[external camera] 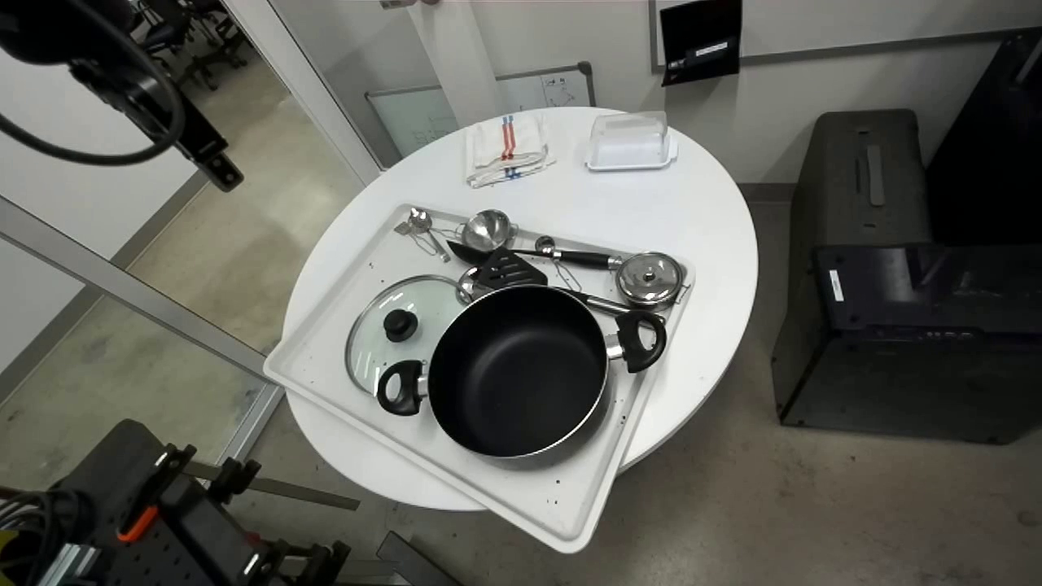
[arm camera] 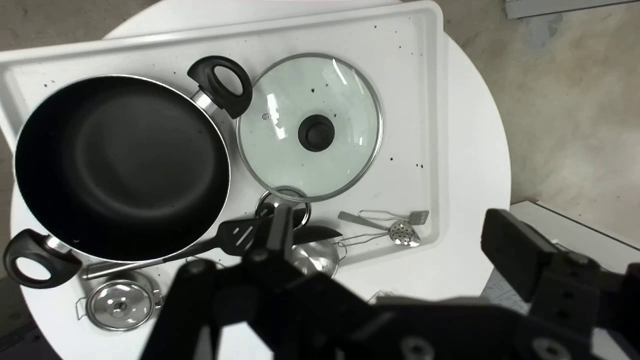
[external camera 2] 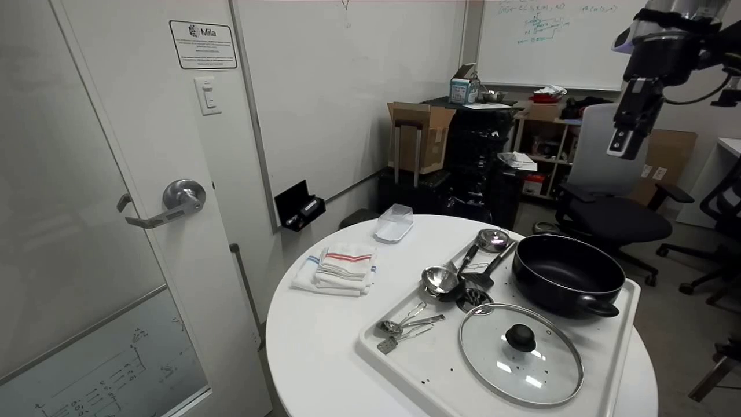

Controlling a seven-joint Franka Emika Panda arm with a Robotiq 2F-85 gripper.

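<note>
High above the table my gripper stands open, its fingers wide apart with nothing between them. In exterior view 2 the gripper [external camera 2: 618,154] hangs at the upper right, clear of everything. An empty black pot [external camera: 518,371] with two loop handles sits on a white tray [external camera: 322,376]. Beside it lies a round glass lid [external camera 2: 486,361] with a black knob [arm camera: 316,132], flat on the tray; one pot handle reaches close to its rim. Along the tray's edge lie a black slotted spatula [external camera: 508,272], a small steel bowl [external camera: 488,230] and small metal utensils [arm camera: 400,233].
A small lidded steel pot [external camera: 650,279] stands at a tray corner. Off the tray, folded towels [external camera: 507,148] and a clear-covered dish [external camera: 631,142] rest on the round white table [external camera: 718,220], with bare surface around them. The tray overhangs the table's edge.
</note>
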